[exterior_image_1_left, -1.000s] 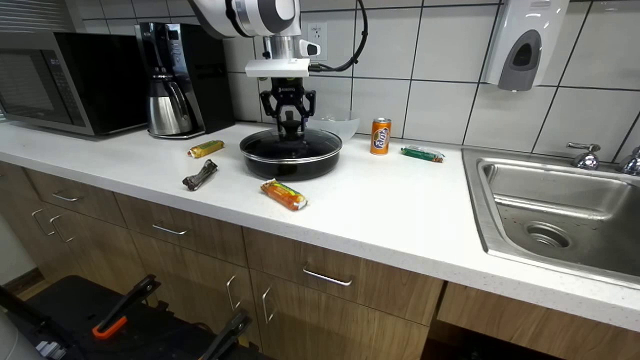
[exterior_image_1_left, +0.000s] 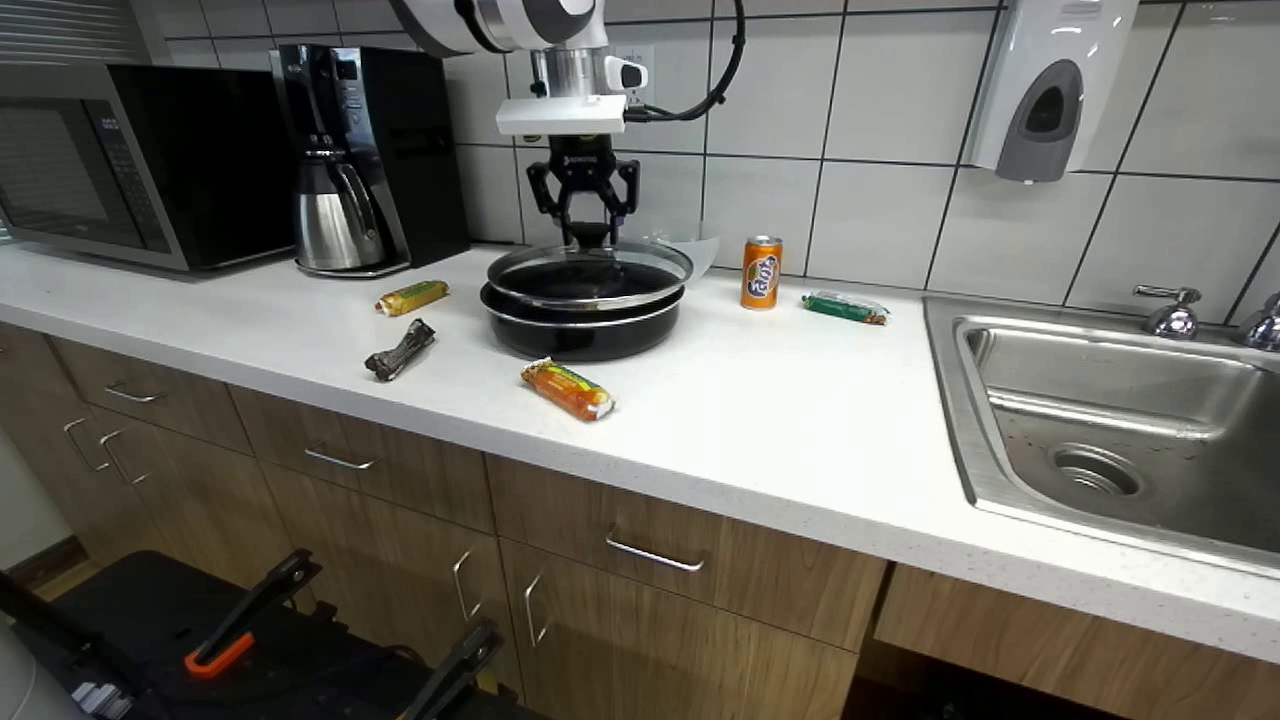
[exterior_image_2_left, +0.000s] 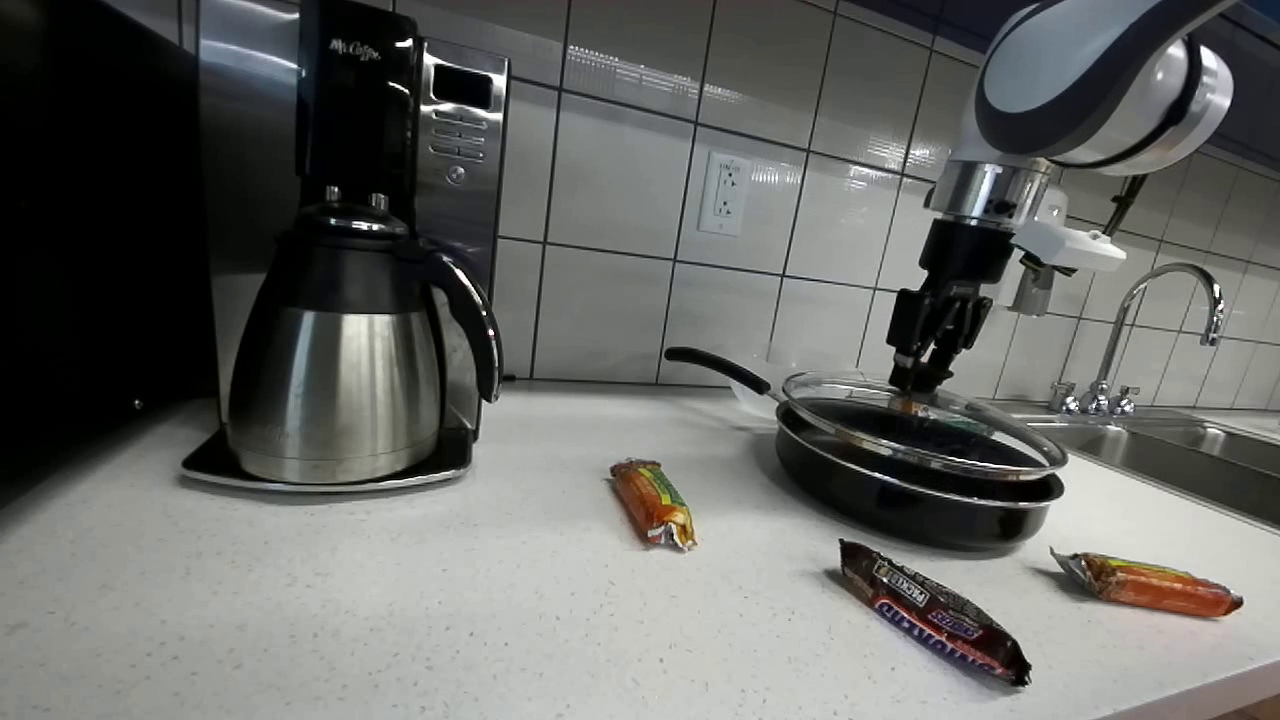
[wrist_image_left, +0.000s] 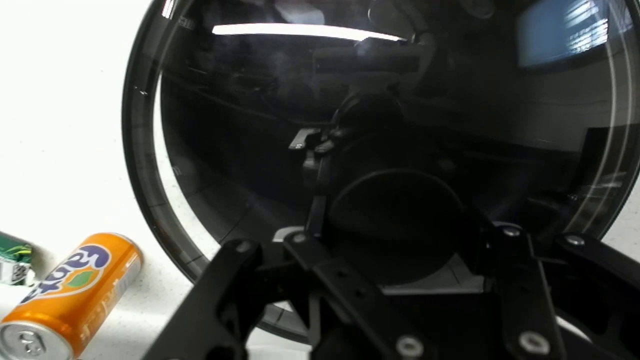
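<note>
My gripper (exterior_image_1_left: 589, 235) is shut on the knob of the glass lid (exterior_image_1_left: 552, 288), and its fingertips hide most of that knob. Below sits the black pan (exterior_image_1_left: 582, 338) on the counter. A dark gap shows between the lid's metal rim and the pan in both exterior views. In exterior view 2 the lid (exterior_image_2_left: 828, 422) hangs just over the pan (exterior_image_2_left: 840, 480), slightly tilted, its near right edge close to the pan's rim. From the wrist, the dark glass of the lid (wrist_image_left: 252, 150) fills most of the view.
An orange can (exterior_image_1_left: 762, 272) and a green wrapped bar (exterior_image_1_left: 846, 308) lie to the right, the can upright. Several wrapped bars, including an orange one (exterior_image_1_left: 569, 389) and a brown one (exterior_image_1_left: 401, 349), surround the pan's front and left. Behind stands a clear bowl (exterior_image_1_left: 696, 250). Counter toward the sink (exterior_image_1_left: 948, 396) is free.
My gripper has risen with the lid, shifting slightly right. The lid, which rested on the pan, is now apart from it. The pan appears to stay in place.
</note>
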